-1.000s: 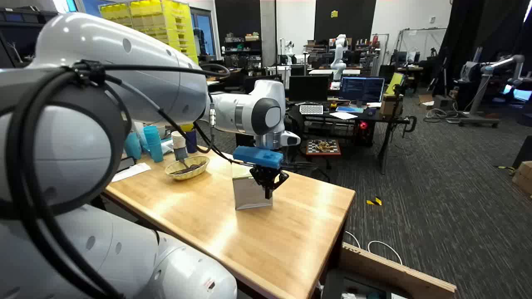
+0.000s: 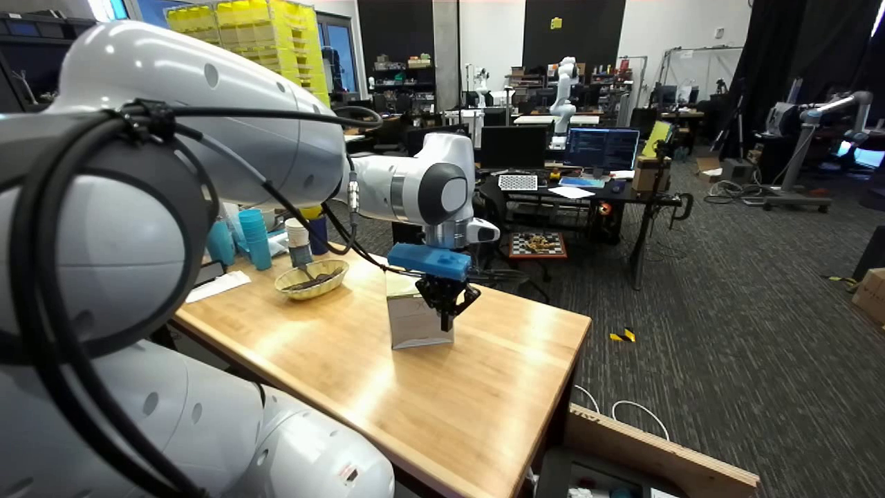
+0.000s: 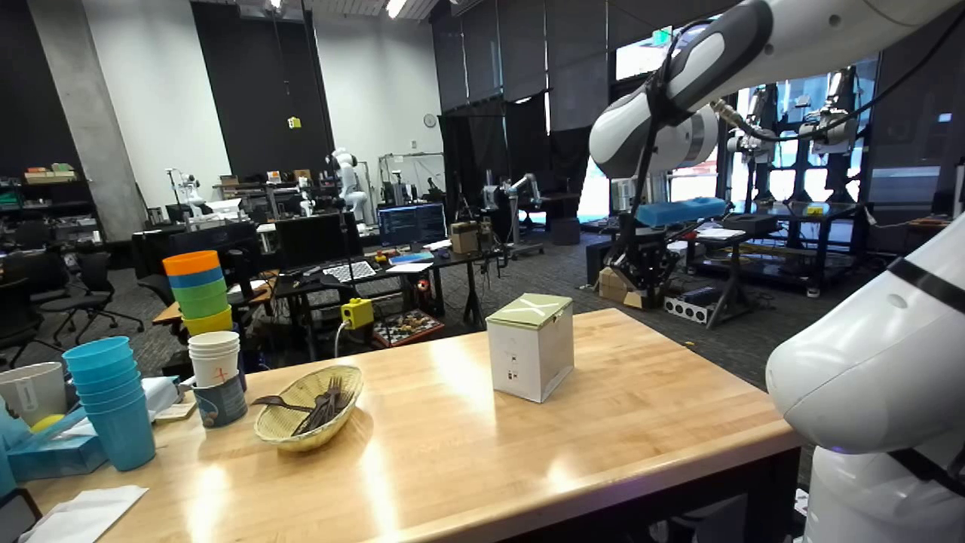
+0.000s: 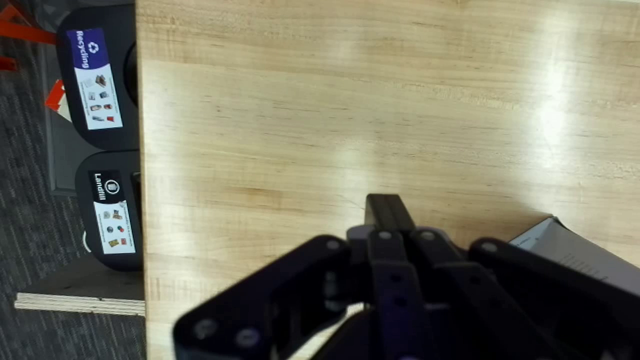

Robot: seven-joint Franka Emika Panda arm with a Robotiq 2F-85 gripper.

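Observation:
My gripper is shut, its black fingertips pressed together with nothing showing between them. It hangs above the wooden table (image 4: 258, 132), pointing down. A white box with a pale green top (image 3: 531, 348) stands upright on the table. In exterior view 1 the gripper (image 2: 446, 324) partly covers this box (image 2: 411, 322); in the wrist view a corner of the box (image 4: 576, 252) shows at the lower right, apart from the fingers. A wicker basket (image 3: 287, 425) holds several dark utensils.
Stacked blue cups (image 3: 122, 412), white cups (image 3: 215, 348) and a white napkin (image 3: 86, 516) crowd the table's far end from the arm. Past the table's edge stand a recycling bin (image 4: 96, 78) and a landfill bin (image 4: 111, 210). The table between box and bins is bare.

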